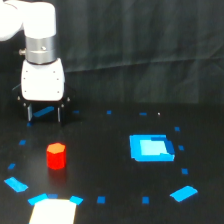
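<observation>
In the camera view my white gripper (43,116) hangs at the upper left, above the dark table. Its two dark fingers stand apart, and nothing shows between them; the gripper looks open. A red block with an angular, hexagon-like outline (56,156) sits on the table nearer the camera and slightly right of the gripper, clear of it. Right of centre lies a blue square tray or frame (134,149) with a pale, whitish inside. Its depth is hard to tell.
Blue tape pieces (184,193) and small blue marks are scattered over the black surface. A bright pale square (53,212) is cut off by the bottom edge. Between the red block and the blue tray the table is clear. Dark curtain hangs behind.
</observation>
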